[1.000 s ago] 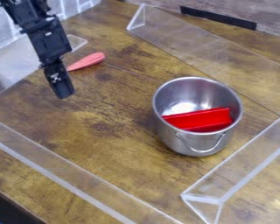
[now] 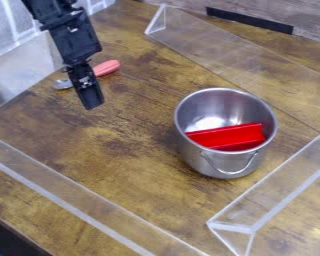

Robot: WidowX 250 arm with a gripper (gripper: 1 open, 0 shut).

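Note:
My gripper (image 2: 88, 94) hangs over the upper left of the wooden table, pointing down and shut, with nothing visible between its fingers. Behind it lies a pink, elongated object (image 2: 105, 67), partly hidden by the gripper, with a pale piece at its left. On the right stands a steel pot (image 2: 222, 105) with a handle at its front, holding a red block (image 2: 227, 137).
Clear plastic barriers edge the table at the back (image 2: 203, 45), front left and right. The middle of the wooden table (image 2: 136, 160), between gripper and pot, is bare.
My gripper has moved a little to the right and up in the view, now covering more around the pink object. The pot and red block are unchanged.

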